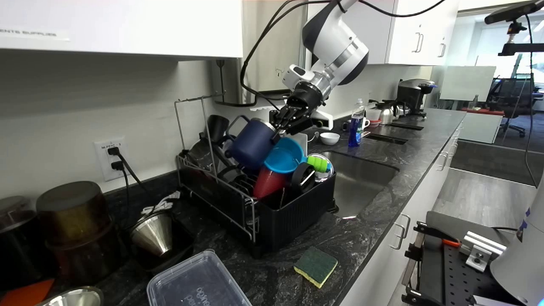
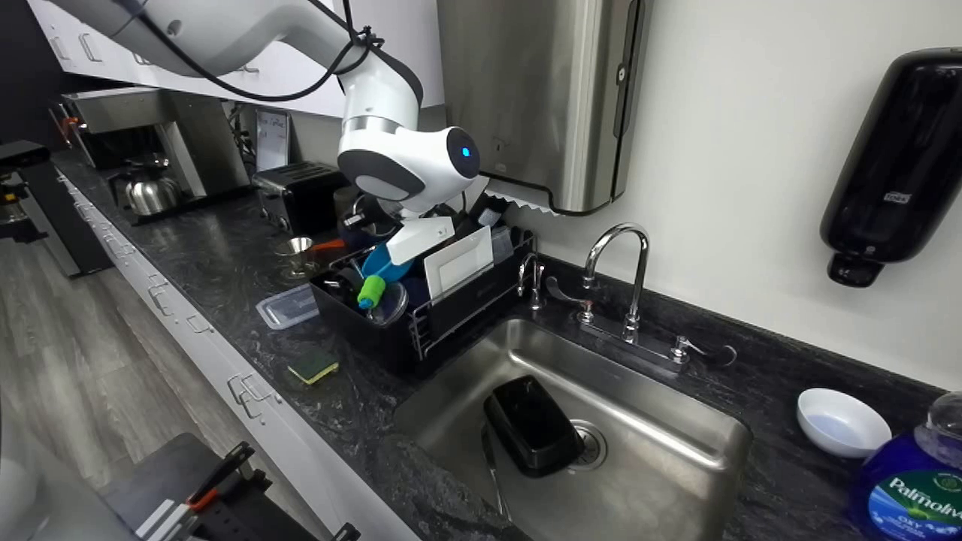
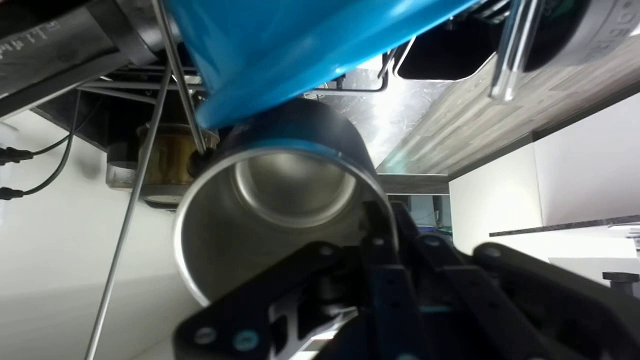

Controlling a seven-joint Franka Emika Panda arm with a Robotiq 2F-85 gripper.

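A dark blue mug with a steel inside hangs tilted over the dish rack. My gripper is shut on the mug's rim. In the wrist view the mug has its open mouth toward the camera, and one finger lies inside the wall, the other outside; the gripper covers part of the rim. The blue cup sits close beside the mug, above a red cup in the rack. The arm hides most of the mug in the second exterior view.
The blue cup has a green handle, and a white plate stands in the rack. The sink holds a black container. A sponge and a clear lid lie on the counter. Rack wires run near the mug.
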